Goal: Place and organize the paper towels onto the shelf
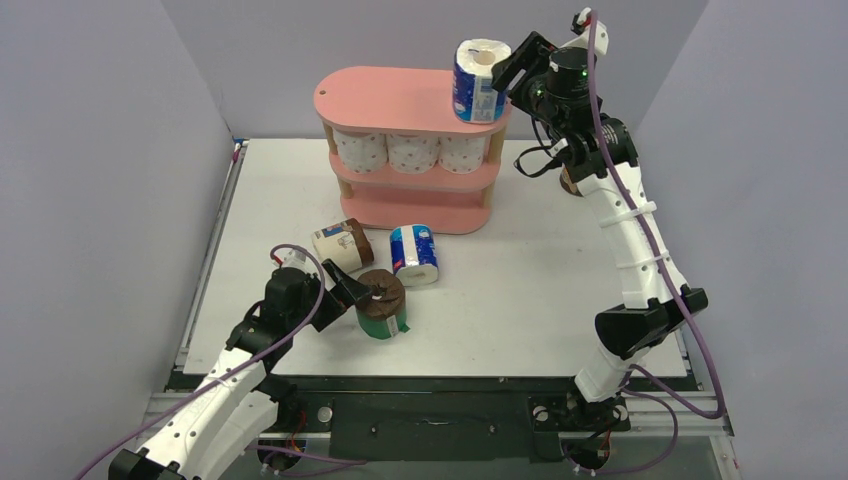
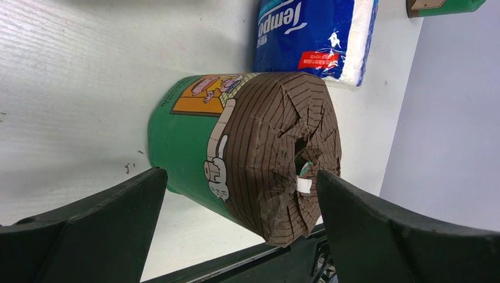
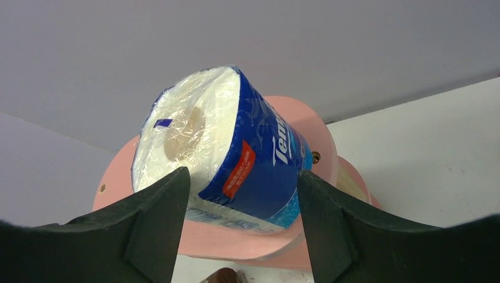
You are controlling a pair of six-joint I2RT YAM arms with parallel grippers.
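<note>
A blue and white paper roll (image 1: 481, 85) stands upright at the right end of the pink shelf's (image 1: 385, 95) top board. My right gripper is open beside it; in the right wrist view the roll (image 3: 253, 159) appears beyond the parted fingers. Down on the table, my left gripper is open at a green and brown roll (image 2: 188, 138), which stands upright. Behind that one lies a second blue roll (image 1: 413, 254) on its side. A cream and brown roll (image 1: 343, 245) lies to its left. White dotted rolls (image 1: 412, 153) fill the middle level.
The shelf's bottom level (image 1: 415, 208) is empty, and the top board's left and middle are bare. Another roll (image 1: 569, 182) is partly hidden behind the right arm. The table's right half (image 1: 540, 290) is clear except for that roll.
</note>
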